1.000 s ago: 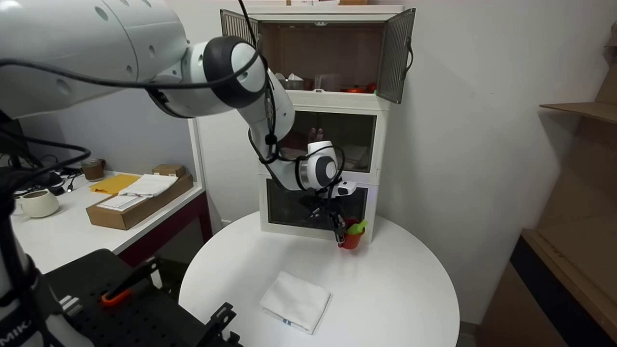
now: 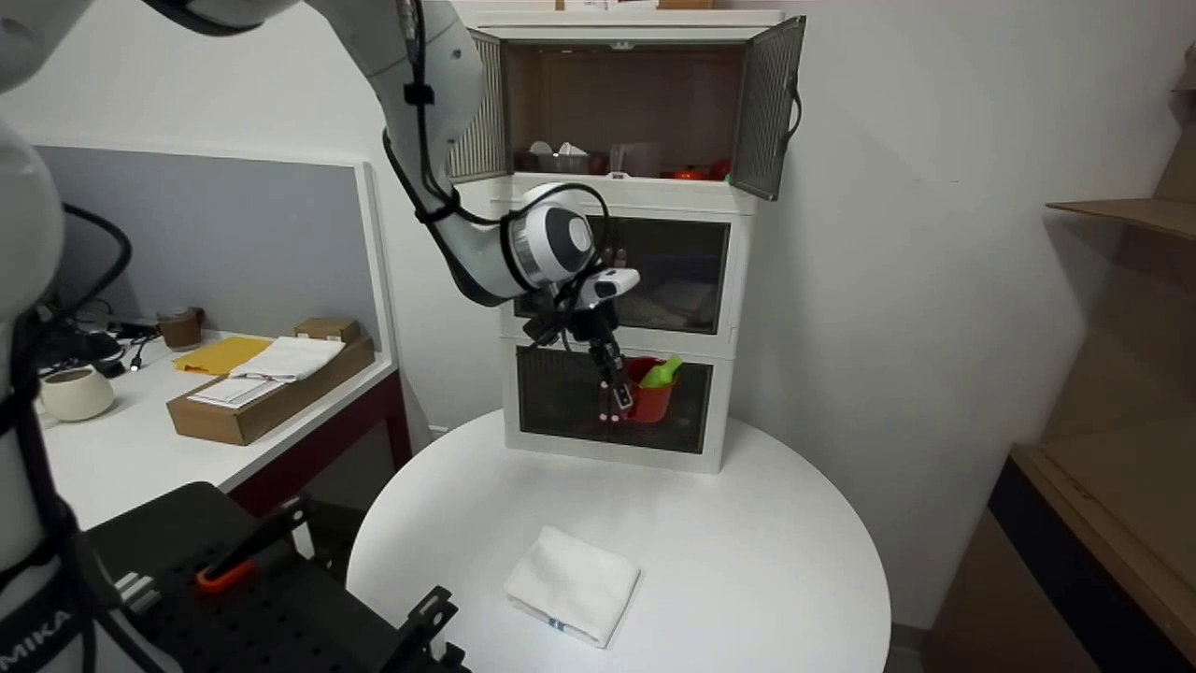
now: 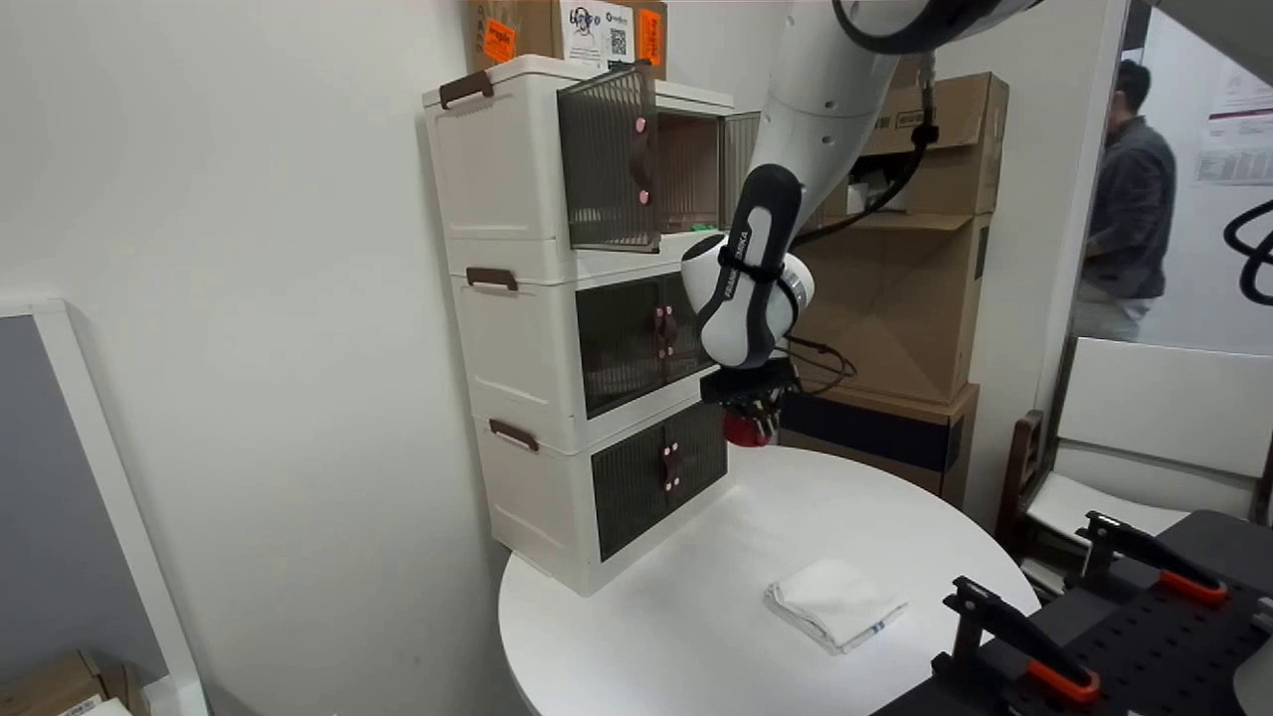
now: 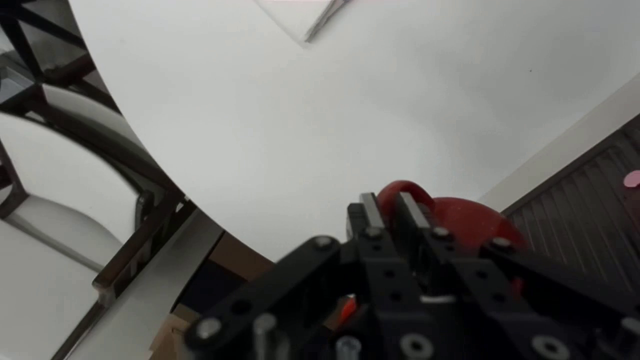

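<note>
My gripper [image 2: 623,393] is shut on a red cup [image 2: 647,402], which hangs in the air in front of the cabinet's lowest doors. A bright green item [image 2: 663,371] pokes out of the cup's top in exterior view 1. In exterior view 2 the cup [image 3: 746,430] shows just below the hand, partly hidden by it. The wrist view has the gripper's fingers [image 4: 370,210] closing on the rounded red part of the cup [image 4: 474,219], with white tabletop beneath.
A white cabinet [image 2: 628,200] stands at the table's back, its top doors open with several items inside; the lower doors are closed. A folded white cloth [image 2: 574,583] lies on the round table [image 2: 762,550]. The table's right side is clear. Cardboard boxes [image 3: 883,310] stand beyond.
The arm has risen and shifted left in exterior view 1, carrying the red cup with the green item up off the table area. The cloth has stayed in place.
</note>
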